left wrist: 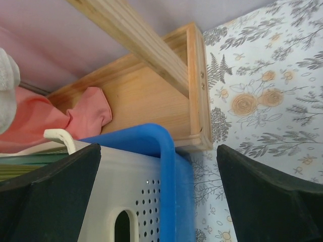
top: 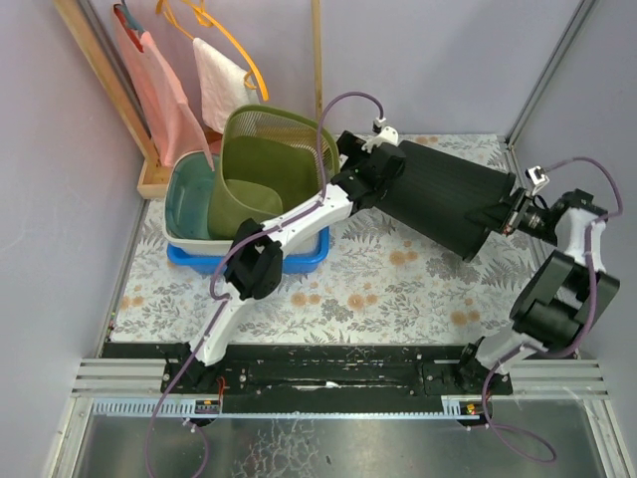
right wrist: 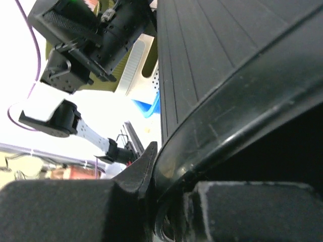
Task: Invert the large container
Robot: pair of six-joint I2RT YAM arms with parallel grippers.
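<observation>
The large dark container [top: 438, 194] is tilted over the right half of the floor, its ribbed side upward. My right gripper [top: 508, 211] is shut on its rim [right wrist: 212, 136], which fills much of the right wrist view. My left gripper [top: 363, 159] is at the container's upper left end; in the left wrist view its fingers [left wrist: 267, 196] stand apart with nothing seen between them, above a white basket [left wrist: 126, 186] and a blue tub [left wrist: 169, 196].
Green baskets [top: 269, 159] stand nested in the blue tub at left. A wooden tray [left wrist: 197, 80] and hanging pink cloths [top: 159, 100] are behind. Patterned floor [top: 358, 299] is clear at the front.
</observation>
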